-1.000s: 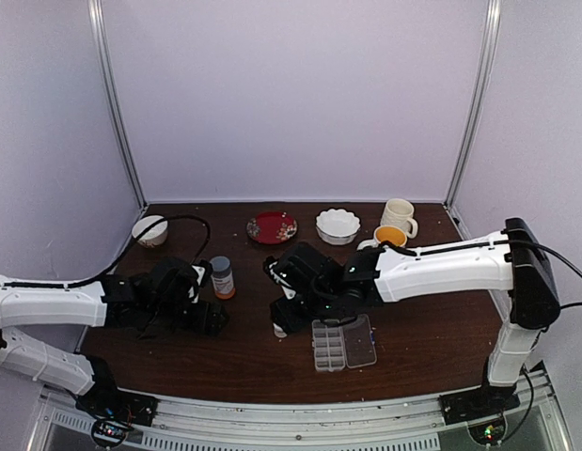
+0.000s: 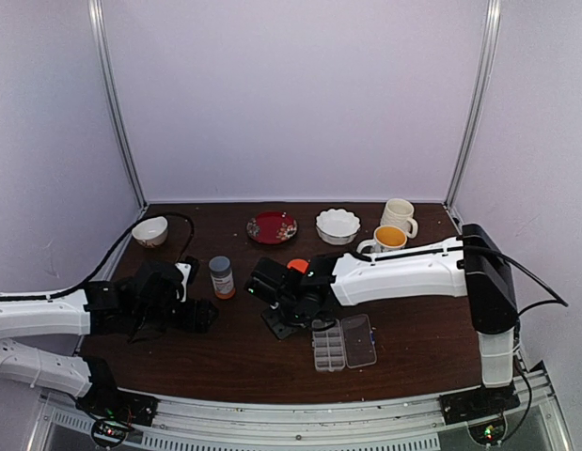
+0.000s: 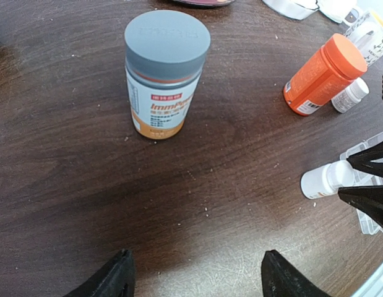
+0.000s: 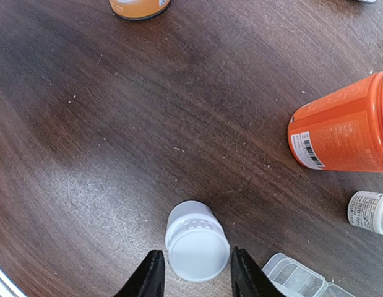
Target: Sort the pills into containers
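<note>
A white pill bottle [image 4: 197,250] stands on the table, its cap between the fingers of my right gripper. The left wrist view shows those fingers spread around the bottle's cap [image 3: 342,174]; contact is hard to tell. Just right of it lies the clear pill organizer [image 2: 329,350], its lid folded open. My left gripper is open and empty over bare table. Behind it stands a grey-capped bottle [image 3: 160,102]. An orange bottle [image 4: 339,130] and another small white bottle [image 4: 367,211] stand behind the organizer, mostly covered by my right arm in the top view.
Along the back are a white bowl [image 2: 150,231], a red plate [image 2: 272,227], a fluted white bowl [image 2: 338,226] and two mugs, one orange inside [image 2: 390,237]. The front left table [image 2: 168,371] is clear.
My right arm has shifted left, its gripper now over the white bottle that showed beside it earlier. My left arm drew back slightly to the left.
</note>
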